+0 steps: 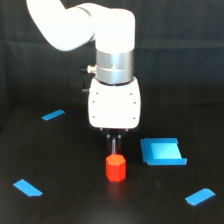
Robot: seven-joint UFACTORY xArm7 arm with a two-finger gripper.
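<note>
My white gripper hangs in the middle of the view, its dark fingers pointing down at a red block on the black table. The fingertips are at the top of the block; whether they grip it or only stand over it, I cannot tell. To the right of the block is a square outlined in blue tape, with a pale blue middle.
Short strips of blue tape lie on the table at the back left, front left and front right. The rest of the table around the block is clear.
</note>
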